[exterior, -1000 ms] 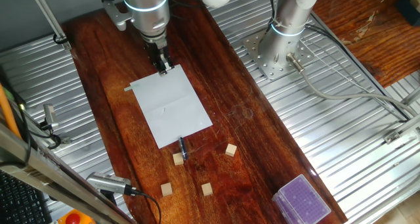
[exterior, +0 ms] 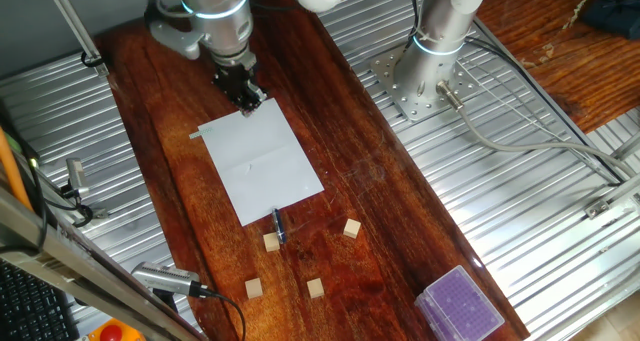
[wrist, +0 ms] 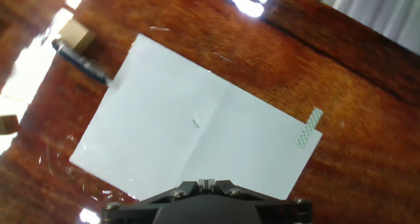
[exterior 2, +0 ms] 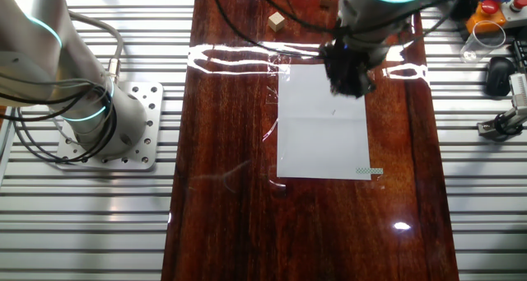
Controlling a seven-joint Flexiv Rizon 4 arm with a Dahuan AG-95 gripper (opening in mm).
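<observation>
A white sheet of paper [exterior: 262,166] lies flat on the dark wooden table, with a small dark mark [wrist: 195,123] near its middle. A strip of green-patterned tape [wrist: 310,127] sits at one of its corners. My gripper [exterior: 252,109] hangs over the sheet's far end in exterior view 1. In the wrist view the fingertips meet at the bottom edge, shut, and nothing shows between them. A dark pen [exterior: 279,226] lies at the sheet's near edge, its tip at the paper and its side by a wooden block [exterior: 271,242].
More wooden blocks stand apart near the pen, among them one block [exterior: 352,228] to its right and another block [exterior: 316,288] nearer the front. A purple-lidded box [exterior: 461,303] occupies the front right corner. The table beyond the paper is bare.
My gripper has turned and shifted slightly left over the far end of the paper. The paper, pen, blocks and box have stayed where they were.
</observation>
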